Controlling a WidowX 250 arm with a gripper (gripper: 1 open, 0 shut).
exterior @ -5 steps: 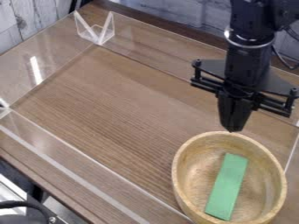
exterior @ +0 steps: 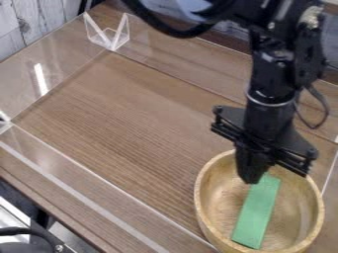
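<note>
My gripper (exterior: 254,164) hangs on the right, lowered over a tan bowl (exterior: 211,208) at the bottom right, its tip near the bowl's far rim. Inside the bowl lies a flat green rectangular object (exterior: 255,213), just below the gripper. The gripper looks shut, and nothing shows between its fingers.
The wooden table (exterior: 106,119) is mostly clear on the left and middle. A clear plastic piece (exterior: 109,33) stands at the back left. A raised edge runs along the back right, behind the arm.
The gripper has moved down and toward the viewer, from above and behind the bowl to just over its far part. The bowl and green object look unmoved.
</note>
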